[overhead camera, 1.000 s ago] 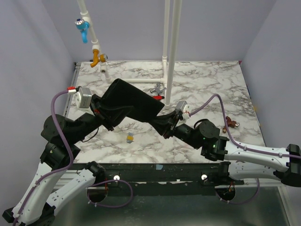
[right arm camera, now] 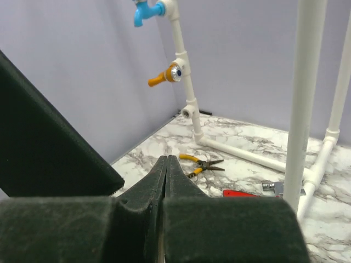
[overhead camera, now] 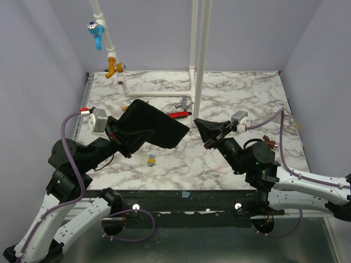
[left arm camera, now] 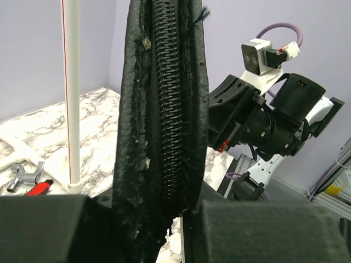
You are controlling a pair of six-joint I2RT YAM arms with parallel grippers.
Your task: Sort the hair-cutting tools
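Note:
A black zipped case (overhead camera: 154,123) is held up left of centre, my left gripper (overhead camera: 126,143) shut on it. In the left wrist view the case (left arm camera: 162,109) stands upright close to the camera, its zip facing it. My right gripper (overhead camera: 202,126) is shut with nothing visible between its fingers, just right of the case and apart from it. The right wrist view shows the case's dark corner (right arm camera: 55,153) at left. Behind lie yellow-handled pliers (right arm camera: 200,166), a red-handled tool (overhead camera: 178,114) and a metal wrench (overhead camera: 184,104).
White pipes (overhead camera: 159,93) with blue (overhead camera: 97,35) and orange (overhead camera: 112,67) taps stand at the back; a tall pipe (overhead camera: 200,66) rises near centre. A small yellow-grey item (overhead camera: 151,160) and brown piece (overhead camera: 270,142) lie on the marble board (overhead camera: 247,93). The front centre is fairly clear.
The right gripper has moved right and up, away from the case's end. The case and left arm have shifted slightly down the view, uncovering more of the red tool.

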